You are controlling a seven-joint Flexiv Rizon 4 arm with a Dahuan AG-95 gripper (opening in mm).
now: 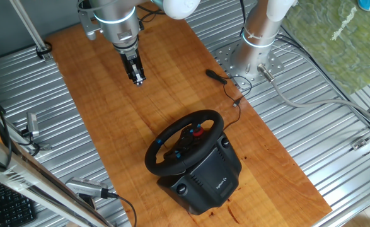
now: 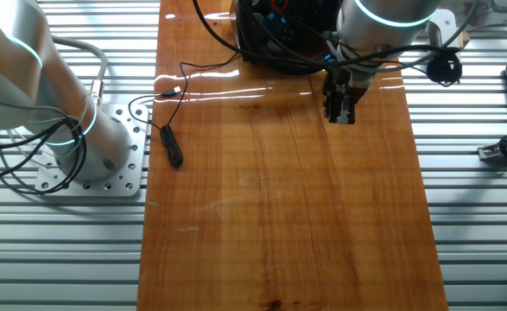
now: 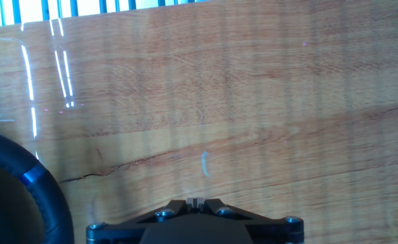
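Observation:
A black racing steering wheel (image 1: 217, 181) with blue marks on its rim stands on the wooden board. My gripper (image 1: 139, 82) hangs above bare wood, apart from the wheel, pointing down. In the wrist view the fingertips of my gripper meet at the bottom edge, shut with nothing showing between them. Part of the wheel's rim (image 3: 57, 207) shows at the lower left there. Exterior view 2 has the gripper (image 2: 340, 119) near the board's right side, with the wheel (image 2: 279, 34) partly hidden behind cables at the top.
A bundled black cable (image 1: 216, 77) lies by the board's edge near the arm's base (image 1: 255, 57). The wooden board (image 2: 270, 225) is bare over a wide stretch. Slatted metal surrounds it. A camera on a mount (image 1: 87, 188) stands at the lower left.

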